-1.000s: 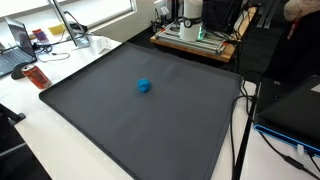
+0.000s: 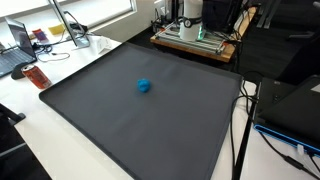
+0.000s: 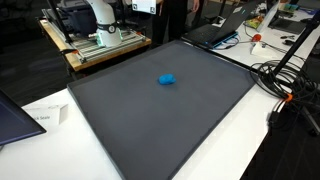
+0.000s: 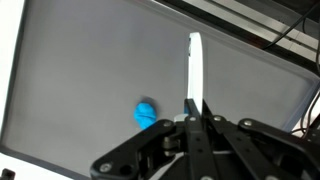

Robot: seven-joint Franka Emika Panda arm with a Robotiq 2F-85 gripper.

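A small blue object (image 2: 143, 85), rounded and perhaps crumpled cloth, lies on the dark grey board. Exterior view 2 shows the same blue object (image 3: 166, 79) towards the board's far part, and the wrist view has the blue object (image 4: 146, 114) left of my gripper, apart from it. My gripper looks shut in the wrist view. A long, thin white strip (image 4: 195, 70) reaches out past its fingertips; whether it is gripped or only lies behind them I cannot tell. Neither exterior view clearly shows my gripper.
The dark grey board (image 2: 150, 125) is otherwise bare. An orange-red can (image 2: 37, 76) stands beyond its left edge, near a laptop (image 2: 17, 50). Black cables (image 3: 285, 85) are bunched beyond the board in exterior view 2. A wooden stand (image 3: 95, 45) stands behind.
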